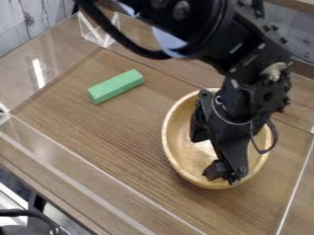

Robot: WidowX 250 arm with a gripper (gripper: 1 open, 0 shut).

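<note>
My black gripper (pixel 216 147) reaches down into a round wooden bowl (pixel 185 167) right of centre on the wooden table, covering much of its inside. The gripper is open, its fingertips low within the bowl; whether anything lies under them is hidden. A green block (pixel 116 86) lies apart at the upper left.
The table (pixel 86 147) is clear left of and in front of the bowl. A clear plastic object (pixel 98 29) stands at the back left. The table's edge runs along the left, with cables beyond it at the lower left.
</note>
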